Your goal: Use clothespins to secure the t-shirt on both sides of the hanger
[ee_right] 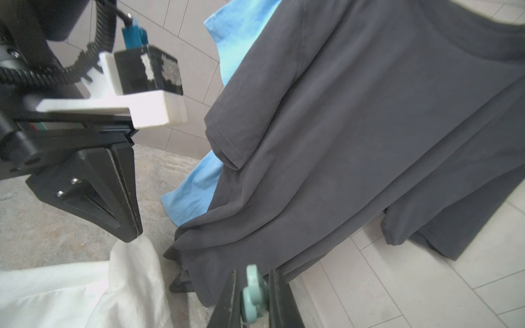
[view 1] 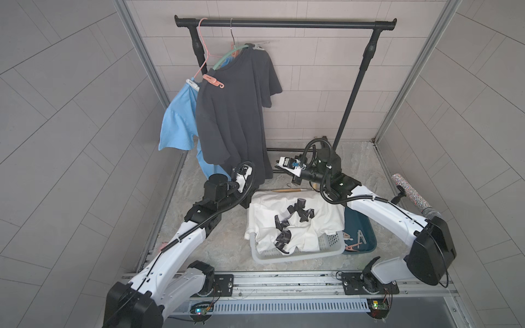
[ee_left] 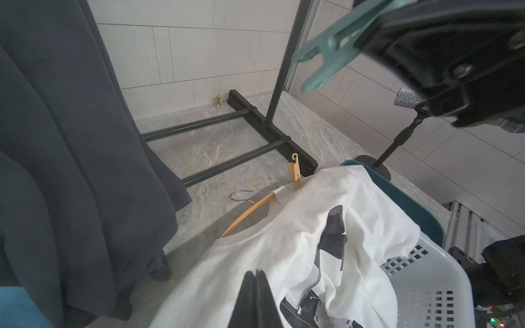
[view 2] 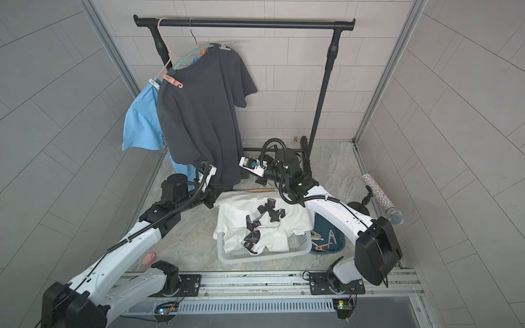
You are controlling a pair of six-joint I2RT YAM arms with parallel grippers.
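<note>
A white t-shirt (ee_left: 262, 257) with dark print lies over a light plastic basket (view 1: 298, 257). A wooden hanger (ee_left: 246, 213) shows at its collar, with a wooden clothespin (ee_left: 295, 172) upright on it. My left gripper is shut, nothing visible between its fingers, above the shirt's left part. My right gripper is shut on a mint-green clothespin (ee_left: 333, 54), raised above the hanger and to the right of my left gripper.
Dark grey (view 1: 235, 109) and blue (view 2: 139, 120) t-shirts hang at the rack's left; the rail's right is clear. A teal bin (view 2: 328, 240) holds several clothespins. A microphone (view 2: 382, 199) stands at the right.
</note>
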